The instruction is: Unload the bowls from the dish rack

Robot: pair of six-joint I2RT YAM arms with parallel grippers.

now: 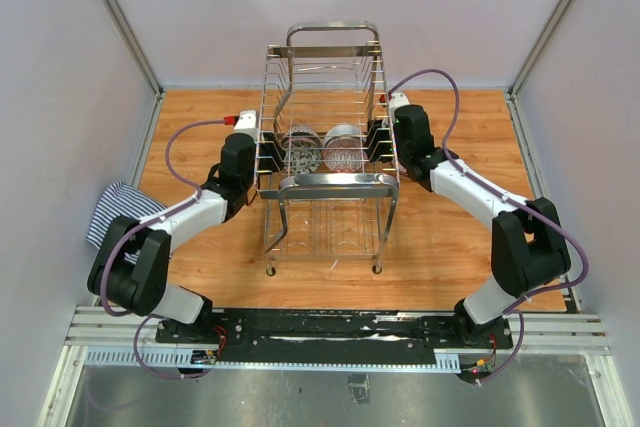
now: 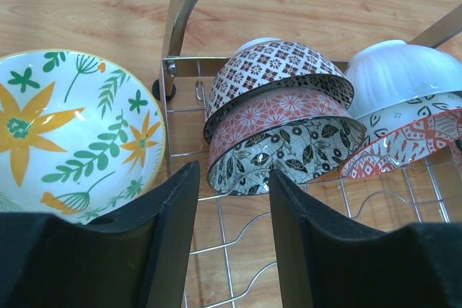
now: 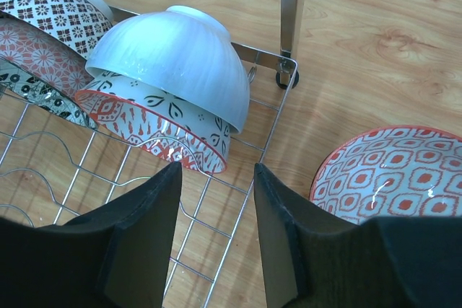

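Note:
In the dish rack (image 1: 330,185), two stacks of bowls lean on the lower tier: a checked bowl (image 2: 267,63) over a pink patterned bowl (image 2: 281,102), and a white bowl (image 3: 173,63) over a red-rimmed bowl (image 3: 144,120). My left gripper is open, its fingers below the pink bowl with nothing between them. My right gripper is open just below the red-rimmed bowl's rim, also empty.
A yellow-flower bowl (image 2: 79,128) lies left of the rack in the left wrist view, a red patterned bowl (image 3: 390,178) right of it in the right wrist view. A striped cloth (image 1: 117,217) lies at the far left.

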